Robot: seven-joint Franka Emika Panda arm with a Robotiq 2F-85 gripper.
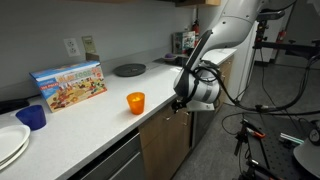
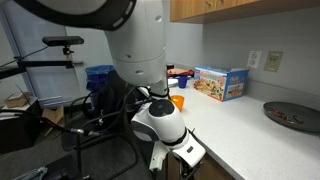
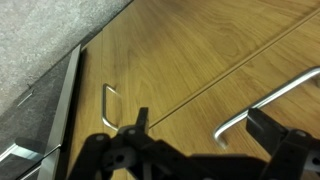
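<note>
In the wrist view my gripper is open, its dark fingers (image 3: 260, 127) wide apart in front of a wooden cabinet front (image 3: 190, 65). A long metal bar handle (image 3: 275, 95) runs diagonally on the right, and one of its ends lies in the gap between the fingers as seen here. I cannot tell whether the right finger touches the bar. A second, smaller handle (image 3: 106, 103) shows on the left panel, outside the left finger. From the side, the white and black arm (image 1: 199, 92) hangs low beside the counter's front edge; the fingertips are hard to make out there.
On the white counter (image 1: 100, 130) stand an orange cup (image 1: 136, 103), a colourful box (image 1: 68, 84), a blue cup (image 1: 32, 117), white plates (image 1: 12, 142) and a dark pan (image 1: 129, 70). Dark drawer fronts (image 1: 118, 160) lie left of the wooden ones (image 1: 165, 140).
</note>
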